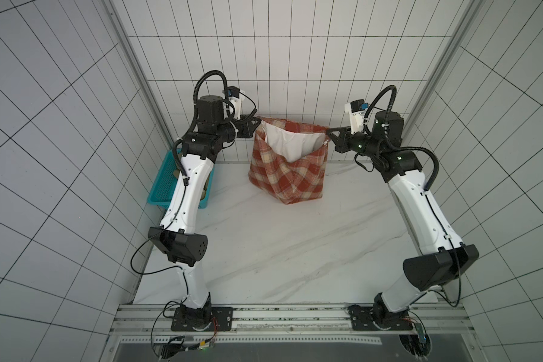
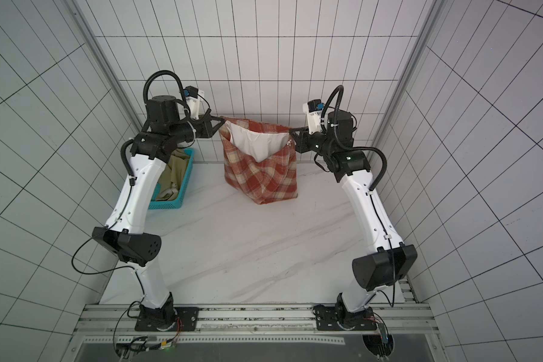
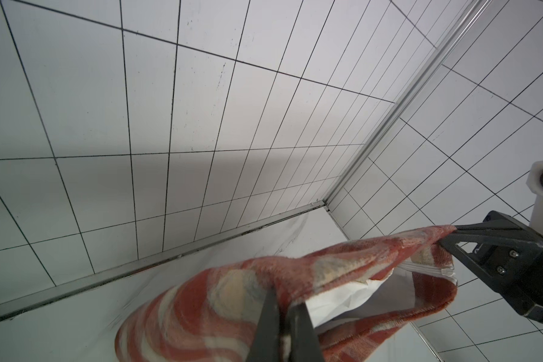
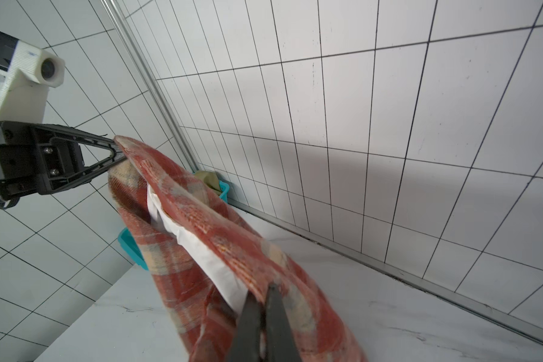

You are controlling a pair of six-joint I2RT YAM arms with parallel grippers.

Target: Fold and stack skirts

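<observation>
A red plaid skirt [image 1: 286, 178] with a white lining [image 2: 256, 144] hangs stretched between my two grippers, its lower part close to or on the worktop at the back. My left gripper [image 1: 258, 122] is shut on one top corner, and my right gripper [image 1: 328, 132] is shut on the other. In both wrist views the fabric runs from the fingertips across to the opposite gripper.
A teal basket [image 2: 185, 181] with olive cloth [image 2: 172, 178] in it stands at the back left, partly behind the left arm. The front and right of the marble worktop [image 1: 283, 253] are clear. Tiled walls surround it.
</observation>
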